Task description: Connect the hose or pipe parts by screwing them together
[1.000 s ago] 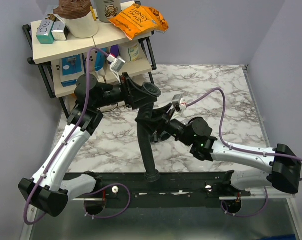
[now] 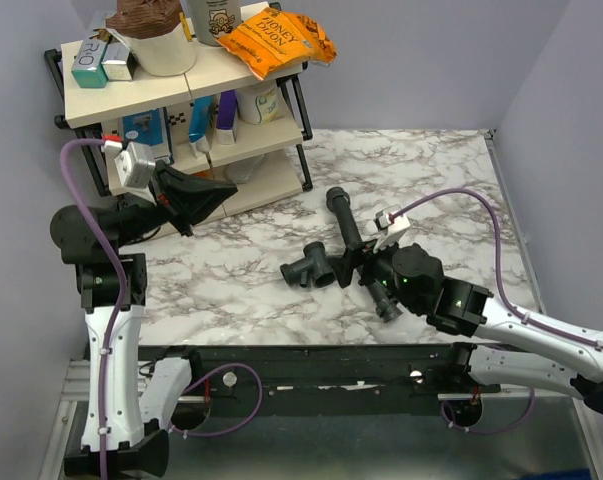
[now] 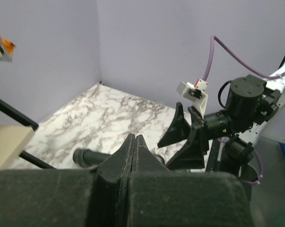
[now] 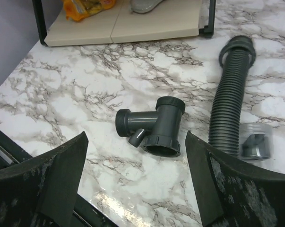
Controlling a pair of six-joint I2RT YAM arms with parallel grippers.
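A dark ribbed hose lies on the marble tabletop, slanting from back to front; its near part passes beneath my right gripper. In the right wrist view the hose runs behind the right-hand finger, outside the gap. That gripper stands open, with no object held between its fingers. The grey branched pipe fitting rests on the table just left of the hose, below the open fingers. Up by the shelf, my left gripper is shut, its fingertips together and nothing showing between them.
The shelf unit, holding boxes and food bags, fills the back left, close to the left gripper. Beside the hose a blurred, see-through shape shows; I cannot tell what it is. Tabletop is clear at right and front left.
The hose was held up between both grippers and now lies on the table. My left gripper has drawn back leftward, away from the hose; the right has opened and moved right.
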